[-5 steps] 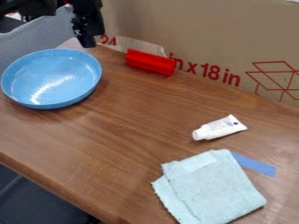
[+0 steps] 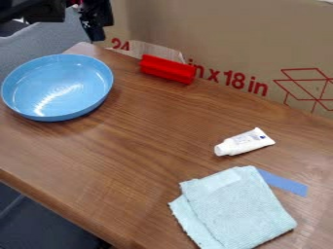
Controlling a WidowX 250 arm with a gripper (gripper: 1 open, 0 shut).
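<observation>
My gripper (image 2: 89,21) is a dark shape at the top left, above the blue bowl (image 2: 56,86) and cut off by the frame's top edge. I see nothing held in it. A red block (image 2: 166,68) lies at the back of the wooden table (image 2: 143,156). A white tube (image 2: 243,142) lies at the right, and a folded pale blue cloth (image 2: 235,207) is at the front right.
A cardboard box (image 2: 247,39) with red print stands along the back. A blue strip (image 2: 282,181) lies beside the cloth. The middle of the table is clear.
My gripper has moved up a little over the last second. The objects on the table have not moved.
</observation>
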